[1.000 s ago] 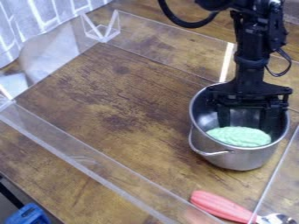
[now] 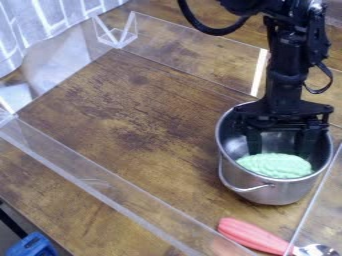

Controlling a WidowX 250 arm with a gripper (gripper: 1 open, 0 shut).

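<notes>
A steel pot (image 2: 267,188) with a wire handle stands on the right of the wooden table, a pale green textured pad or mass (image 2: 274,165) lying in it. My black gripper (image 2: 278,134) reaches down from above into the pot's mouth, just over the green thing. Its fingertips are dark and hard to make out, so I cannot tell whether it is open or shut.
A pink-handled spoon (image 2: 257,236) lies at the front right. Clear acrylic walls (image 2: 94,180) border the wooden area (image 2: 134,120). The middle and left of the table are mostly bare. A blue object (image 2: 32,246) is at the lower left.
My gripper has shifted very slightly inside the pot, and the green thing looks marginally different in position. The pot has shifted slightly toward the front; the rest is unchanged.
</notes>
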